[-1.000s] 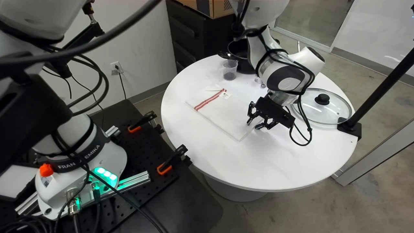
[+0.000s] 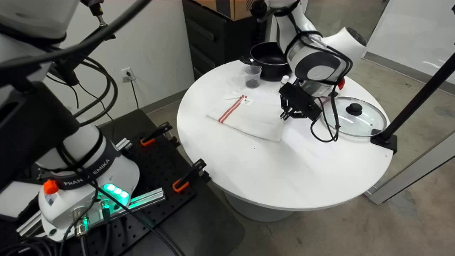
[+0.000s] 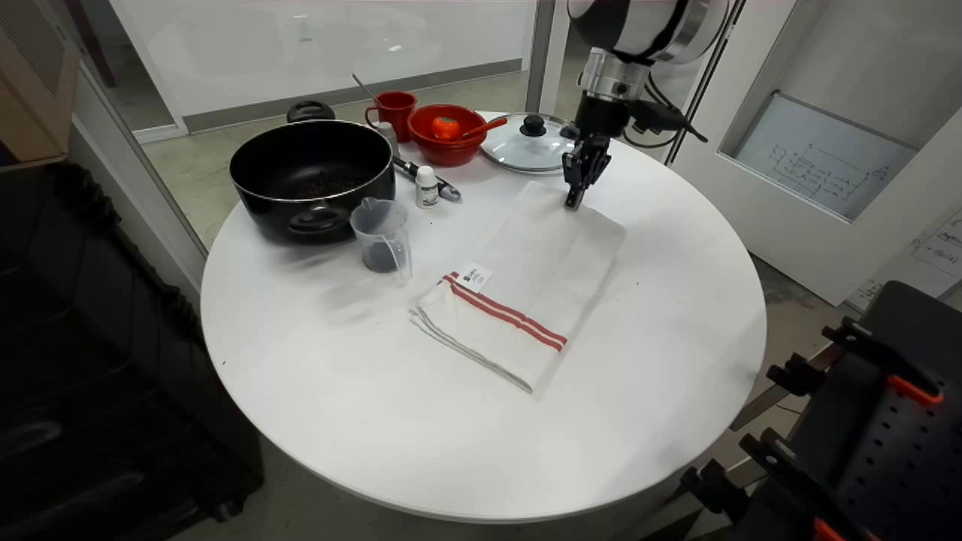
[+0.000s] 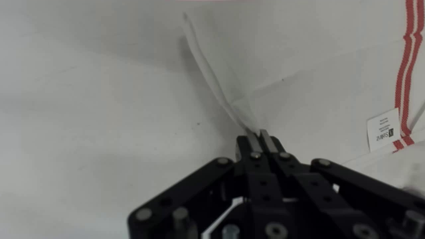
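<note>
A white folded towel (image 3: 550, 248) with red stripes and a small label lies on the round table. In the wrist view, an edge of the towel (image 4: 223, 79) is lifted into a fold that runs to my fingertips, and my gripper is shut on it. From the second exterior view, my gripper (image 3: 573, 206) points down at the towel's end away from the stripes. The first exterior view shows my gripper (image 2: 284, 117) at the towel's right end.
A black pot (image 3: 311, 180), a clear measuring cup (image 3: 381, 236), a small white bottle (image 3: 426, 186), a red bowl (image 3: 442, 149) and a red mug (image 3: 394, 113) stand toward the back. A glass lid (image 2: 354, 121) lies beside the arm. The table's front (image 2: 251, 170) is bare.
The gripper was open over the towel's right end and is now shut. It has moved toward the pot side, and the towel has turned, its right end swinging the same way.
</note>
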